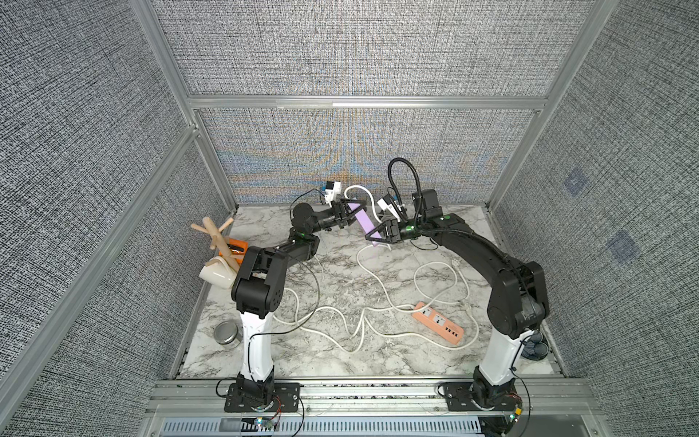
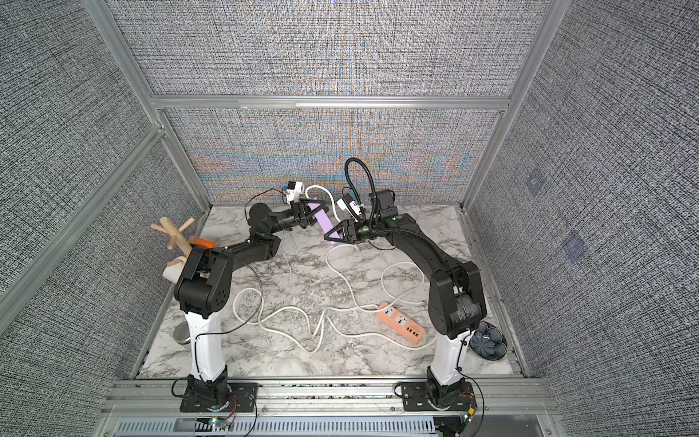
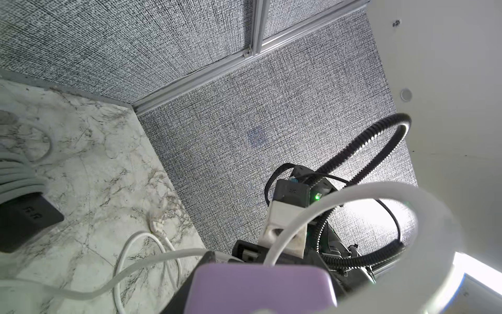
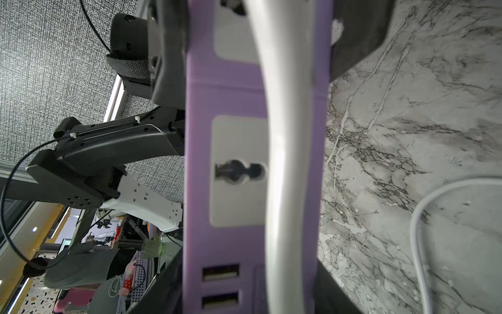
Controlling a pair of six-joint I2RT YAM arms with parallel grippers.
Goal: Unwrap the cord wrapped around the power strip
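A purple power strip [image 1: 364, 219] [image 3: 260, 290] [image 4: 235, 242] hangs tilted over the back middle of the table. My left gripper [image 1: 355, 207] is shut on its upper end, my right gripper [image 1: 375, 235] on its lower part. The white cord [image 2: 327, 190] runs along the strip's socket face and loops above its upper end; in the left wrist view that loop arches close to the camera. Whether more turns circle the strip is hidden.
A peach power strip [image 1: 437, 323] with loose white cords lies front right. A metal tin [image 1: 225, 332], white mug [image 1: 217, 274], wooden rack and orange item stand left. A dark round holder [image 2: 488, 341] sits front right.
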